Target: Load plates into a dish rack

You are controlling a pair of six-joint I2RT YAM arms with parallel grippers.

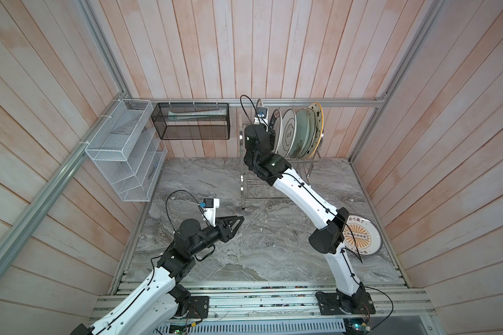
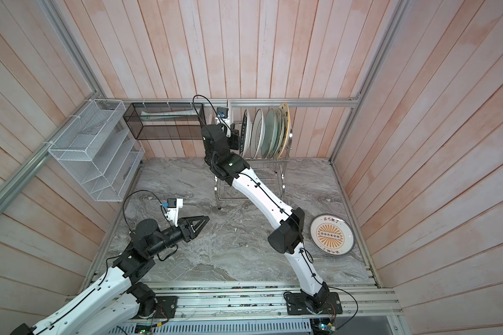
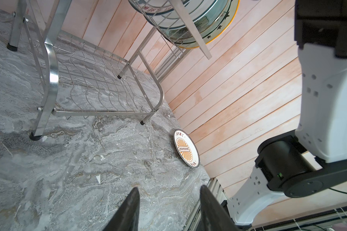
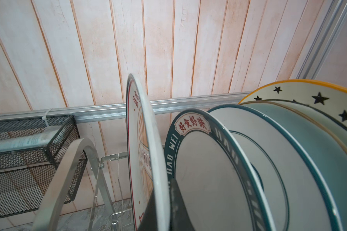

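Note:
My right gripper is shut on the edge of an upright white plate (image 4: 154, 127) with an orange sunburst, at the left end of the dish rack (image 4: 65, 181). To its right several plates stand on edge in the rack, among them a green-rimmed lettered plate (image 4: 216, 165) and a yellow-rimmed one with stars (image 4: 304, 90). Another sunburst plate (image 2: 332, 234) lies flat on the counter at the right. Over the front left of the counter, my left gripper hangs open, with nothing between its blurred fingers.
A dark mesh basket (image 1: 190, 121) hangs on the back rail, left of the rack. White wire shelves (image 1: 129, 150) stand at the left wall. The middle of the counter (image 1: 273, 240) is clear.

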